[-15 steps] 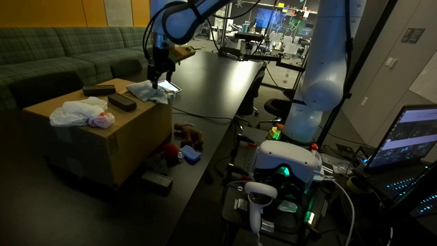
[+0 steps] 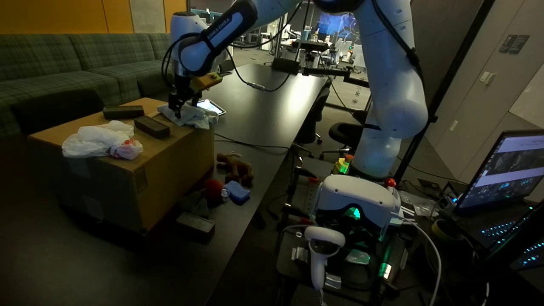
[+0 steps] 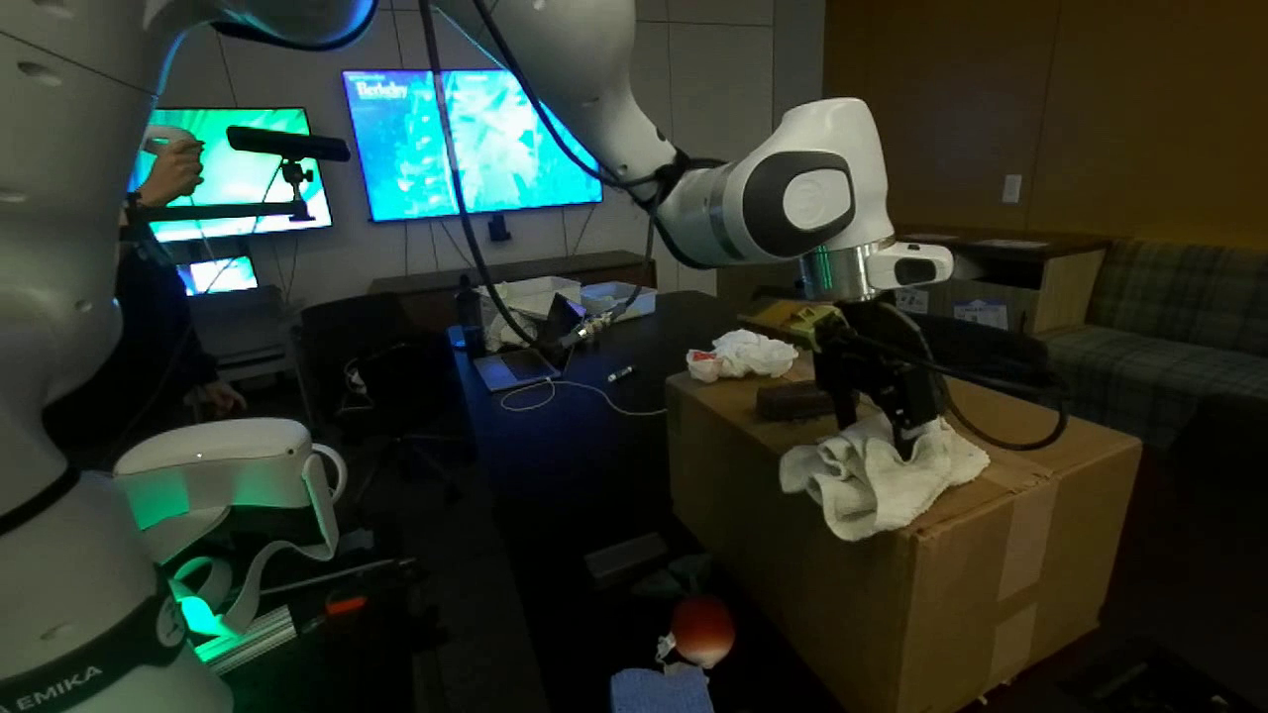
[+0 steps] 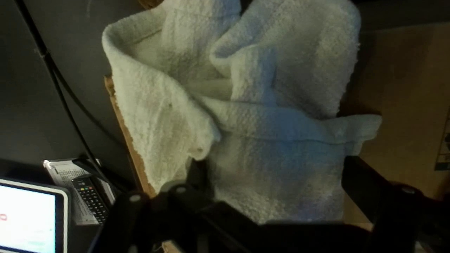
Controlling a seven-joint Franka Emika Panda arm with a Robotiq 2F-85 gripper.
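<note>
A crumpled white towel [image 3: 874, 493] lies on top of the cardboard box [image 3: 791, 559], partly draped over its edge. My gripper [image 3: 877, 430] points down at the towel with its fingers wide apart. In the wrist view the towel [image 4: 270, 122] fills the middle, and part of it lies between the two spread fingers of my gripper. The left fingertip is down against the cloth beside a fold; the right one is near the towel's edge. Exterior view 1 has the towel [image 2: 196, 117] at the box's far corner, partly behind the fingers.
Two dark erasers [image 2: 151, 127] and a white plastic bag [image 2: 99, 140] share the box top. A tablet [image 4: 31, 215] and a remote [image 4: 90, 200] lie on the table nearby. Below the box are a red ball [image 3: 702, 630], a blue sponge [image 2: 237, 191] and a brown plush toy [image 2: 235, 168].
My gripper has come down and to the left in exterior view 1, from above the towel to the cloth itself. The towel looks unchanged around the fingers.
</note>
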